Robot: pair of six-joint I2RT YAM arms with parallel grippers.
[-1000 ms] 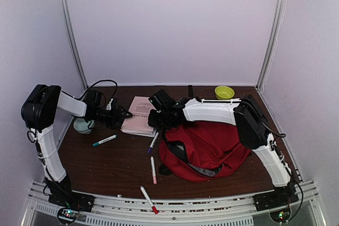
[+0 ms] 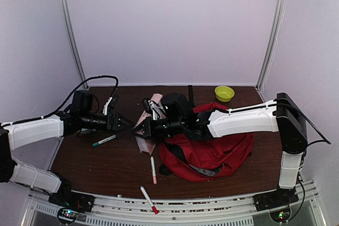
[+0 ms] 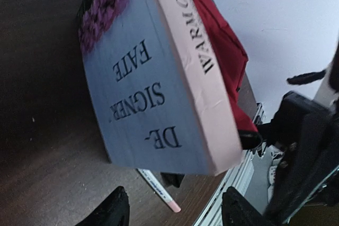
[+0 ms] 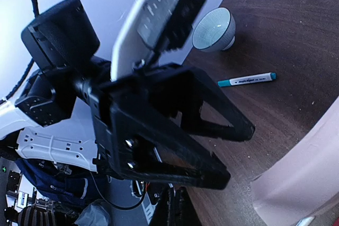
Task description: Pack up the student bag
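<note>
A pink-spined book with a pale blue cover reading DESIGNER FATE is tilted up between my grippers at the centre. My left gripper is at its left; in the left wrist view its fingers stand apart below the book, and what lies between them is unclear. My right gripper reaches over the book from the right; in the right wrist view its tips show shut at the bottom edge. The red bag lies open-mouthed at the right.
A teal marker, pink marker and red marker lie loose. A yellow bowl stands at the back right; a pale bowl is at the left. The front left table is fairly clear.
The book has risen from lying flat to a steep tilt. Both arms have shifted toward the front, and the right one has turned out further.
</note>
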